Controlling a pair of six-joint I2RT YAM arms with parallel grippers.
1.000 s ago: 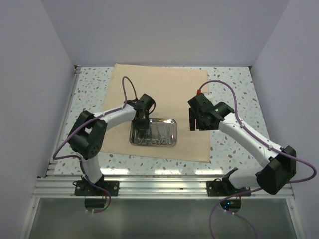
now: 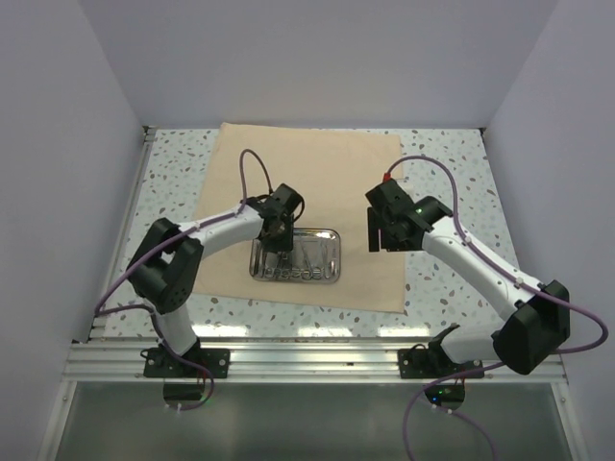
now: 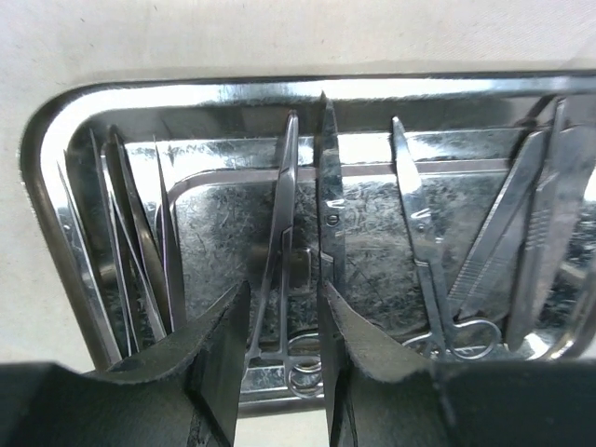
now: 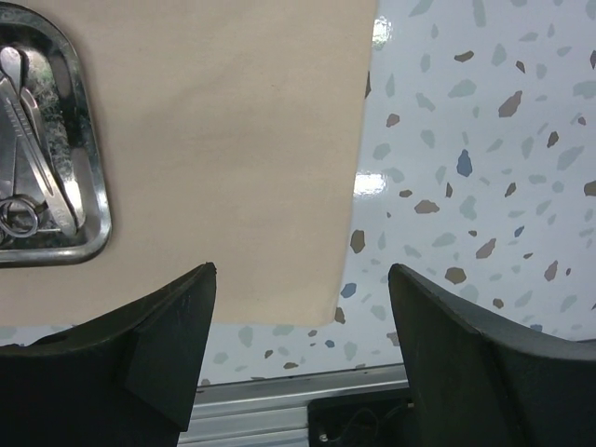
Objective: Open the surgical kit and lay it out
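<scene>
A shiny metal tray [image 2: 333, 274] of surgical instruments rests on the beige cloth [image 2: 370, 283]. Over its left part hangs my left gripper, fingers part open. Just beyond and between its fingers, in the left wrist view, lie long slim forceps [image 3: 284, 207] and a dark-jawed ring-handled tool [image 3: 331, 214]; neither appears gripped. Scissors [image 3: 419, 223] and flat-handled pieces [image 3: 535, 223] are farther right; thin tweezers [image 3: 140, 233] stand to the left. Right of the tray, above the cloth, my right gripper is wide open and empty.
Bare cloth [image 4: 223, 140] spreads to the tray's right and behind it. Speckled tabletop [image 2: 461, 182] shows beyond the cloth's edges. A metal rail [image 2: 317, 355] runs along the front. Both arms carry loose looping cables.
My left gripper has shifted slightly right over the tray, its fingers now farther apart. The right gripper has moved a touch to the right. The tray has stayed in place.
</scene>
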